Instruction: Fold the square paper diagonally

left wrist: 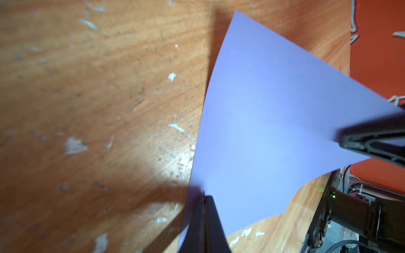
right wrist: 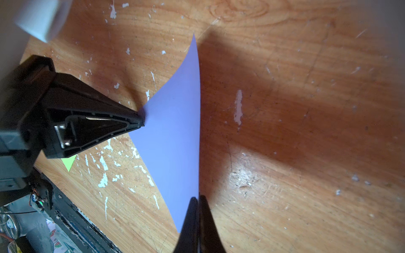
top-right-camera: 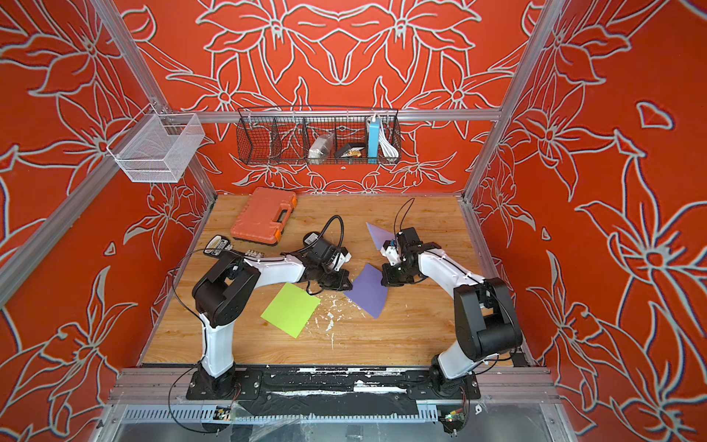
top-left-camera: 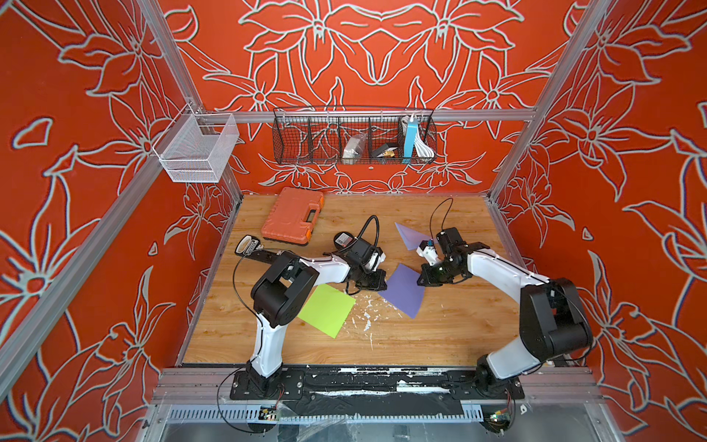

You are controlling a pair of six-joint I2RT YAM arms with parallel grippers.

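The square purple paper (top-left-camera: 405,292) spans the gap between my two grippers, partly lifted, with its edges curved and shadows beneath. My left gripper is shut on its left part, where the sheet passes at the fingertips. On the opposite side my right gripper is shut at the edge of the sheet, which runs in between the fingers. In the right wrist view the left gripper's fingertips (right wrist: 140,121) meet the sheet's left corner. No fold line shows on this paper.
A yellow-green sheet (top-left-camera: 327,310) lies flat at front left, close to the left arm. Behind the right gripper lies a lilac paper triangle (top-left-camera: 411,235). An orange case (top-left-camera: 293,215) stands at back left. Front right of the table is clear.
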